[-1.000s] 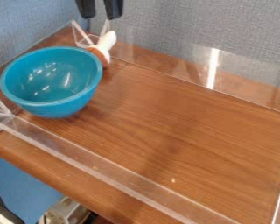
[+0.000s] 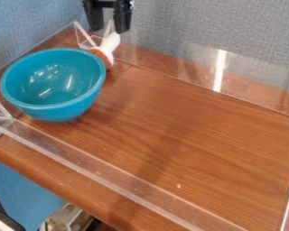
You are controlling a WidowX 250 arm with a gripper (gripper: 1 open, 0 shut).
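Observation:
A black gripper (image 2: 108, 20) hangs at the top of the camera view, above a white object with an orange rim (image 2: 107, 47) standing in the back left corner. Its fingers point down, somewhat apart, with nothing visible between them. A teal bowl (image 2: 53, 90) sits on the wooden table at the left, in front of the white object and below the gripper.
Clear plastic edging (image 2: 135, 194) borders the wooden table (image 2: 195, 144), whose middle and right are bare. Grey textured walls stand behind it. Below the front left edge are a blue surface and some hardware, partly out of view.
The gripper has moved down a little, toward the white object, and its fingers look a bit closer together. The bowl and the white object have not moved.

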